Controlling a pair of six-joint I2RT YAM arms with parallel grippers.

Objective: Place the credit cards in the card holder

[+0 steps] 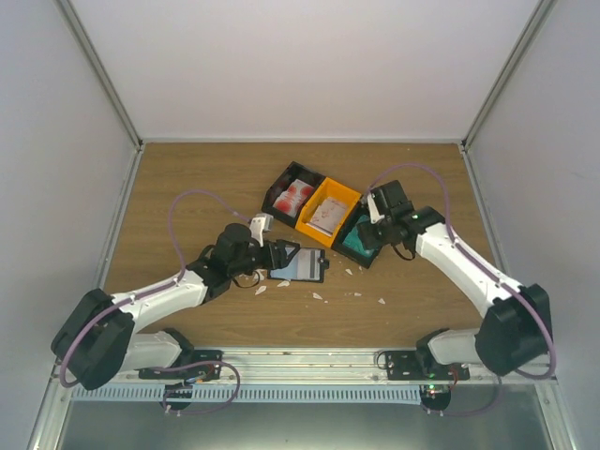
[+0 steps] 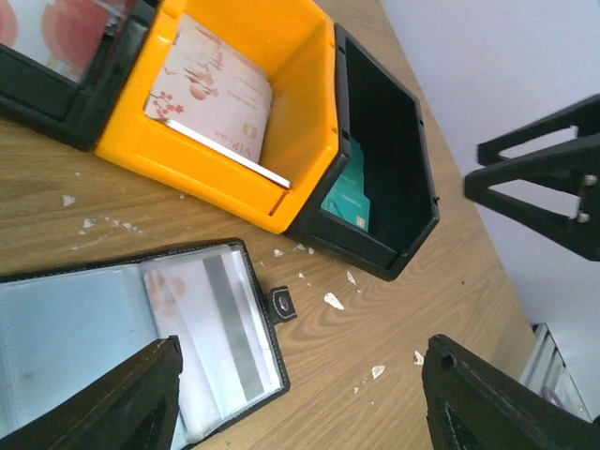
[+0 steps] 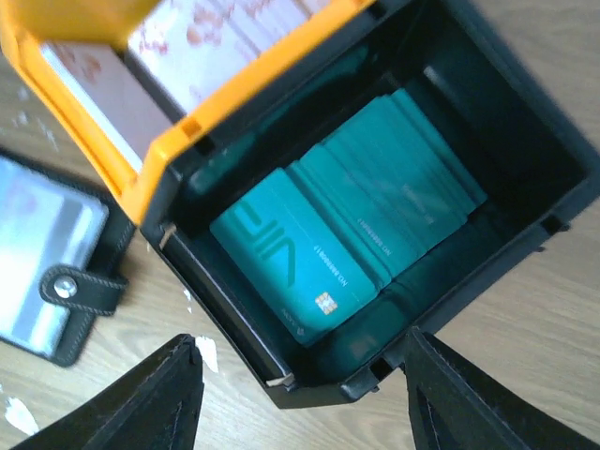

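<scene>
The card holder (image 2: 225,319) lies spread flat on the table, with pale translucent pockets and a pinkish tint under one of them. Above it, my left gripper has its fingers wide apart and nothing between them. Teal cards (image 3: 300,253) rest in the right black box (image 3: 248,333). Over that box my right gripper is open and empty, clear of the cards. White-and-pink cards (image 2: 211,89) lean in the yellow box (image 2: 309,187), while red-and-white cards (image 1: 293,198) occupy the left black box (image 1: 274,206).
The three boxes stand side by side in a slanting row behind the holder. Its clasp tab (image 2: 281,305) sticks out toward the right black box. Small pale scraps (image 1: 319,296) are scattered around. The front of the table is otherwise clear.
</scene>
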